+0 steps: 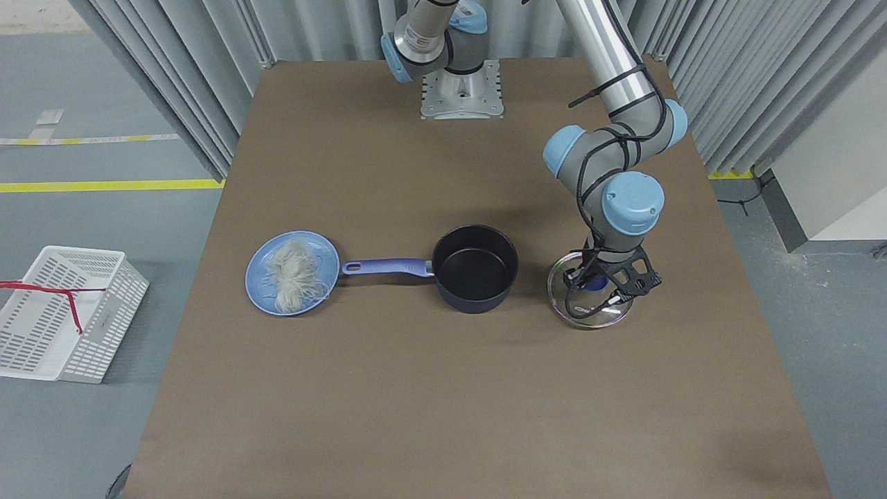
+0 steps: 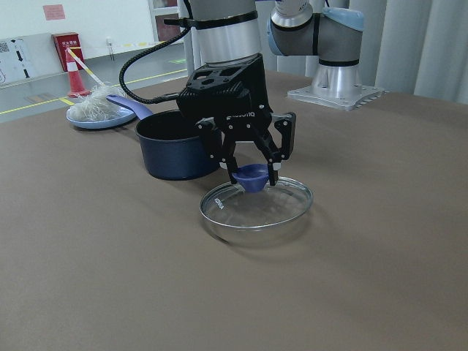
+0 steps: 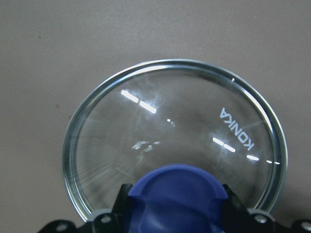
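Observation:
A glass lid (image 3: 112,136) marked KONKA, with a blue knob (image 3: 176,199), is under my gripper (image 2: 252,175), which is shut on that knob, just above or on the table at the right. The dark pot (image 1: 475,276) with a blue handle (image 1: 384,266) stands uncovered left of the lid. A blue plate (image 1: 320,295) at the far left holds a tangle of white noodle-like strands (image 1: 294,274).
The brown table (image 1: 449,399) is clear in front and behind. The base of my own arm (image 1: 461,100) stands at the back edge. A white basket (image 1: 108,333) is on the floor left of the table.

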